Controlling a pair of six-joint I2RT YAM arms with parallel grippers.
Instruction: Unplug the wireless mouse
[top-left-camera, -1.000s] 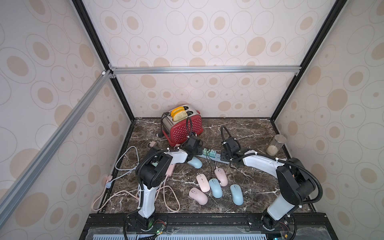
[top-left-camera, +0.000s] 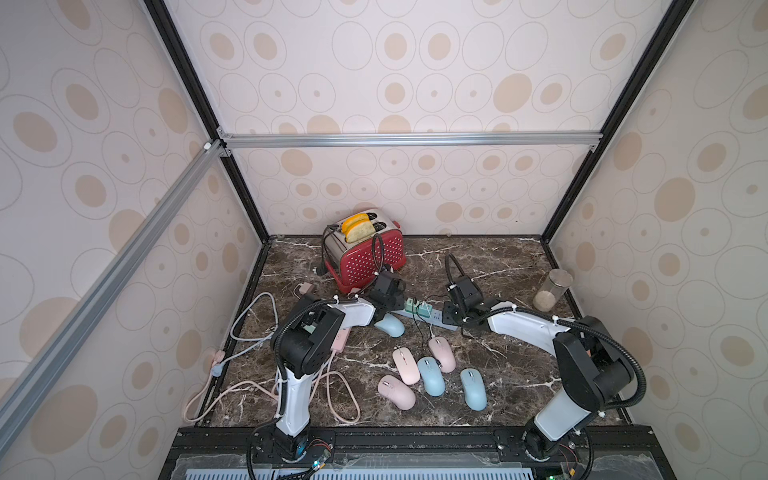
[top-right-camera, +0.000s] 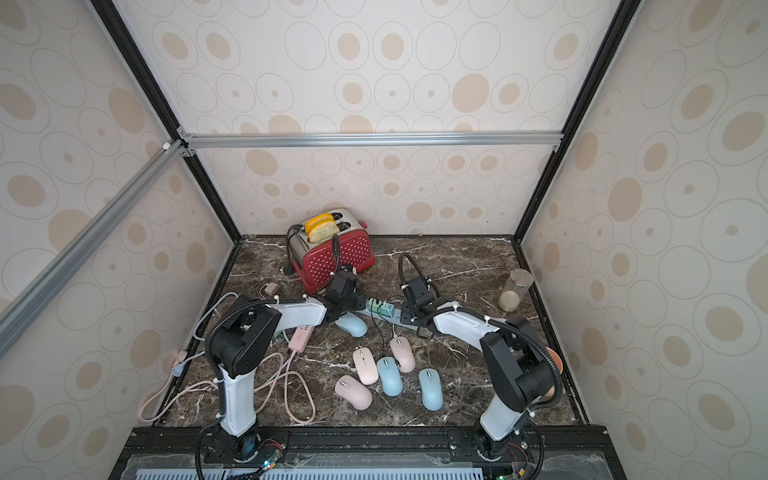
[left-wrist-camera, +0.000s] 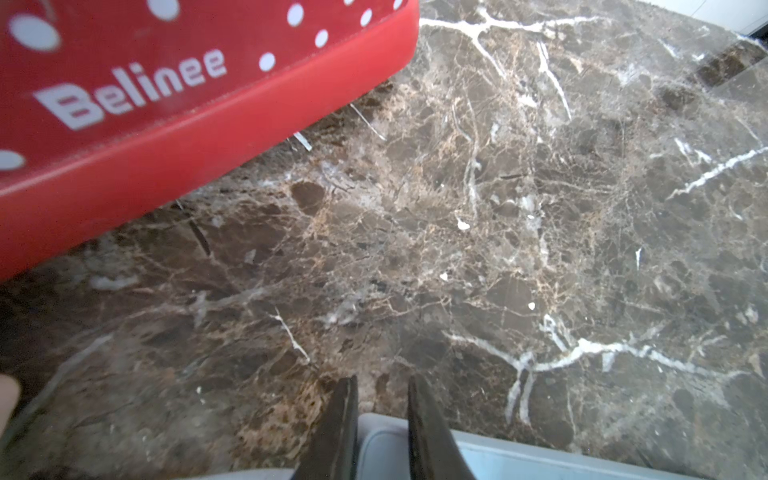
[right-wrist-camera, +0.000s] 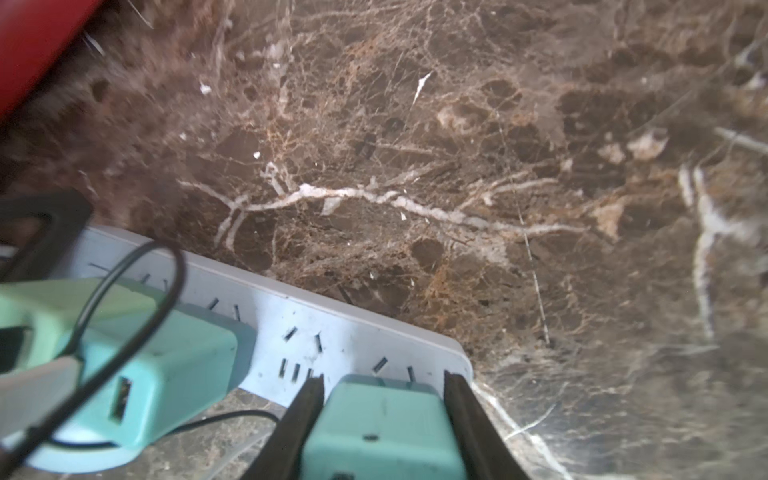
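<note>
A pale power strip lies on the dark marble table, carrying teal and green plugs with cables looping over them. My right gripper is shut on a teal plug at the strip's right end. At the other end, my left gripper is shut on the strip's pale end. Several pink and blue mice, among them a pink mouse and a blue mouse, lie in front of the strip.
A red toaster with bread stands behind my left gripper. A glass jar is at the back right. Pink and white cables lie on the left. The back right of the table is clear except for the glass jar.
My right gripper has shifted very slightly right along the strip compared with a second ago. The left arm and the mice appear unmoved.
</note>
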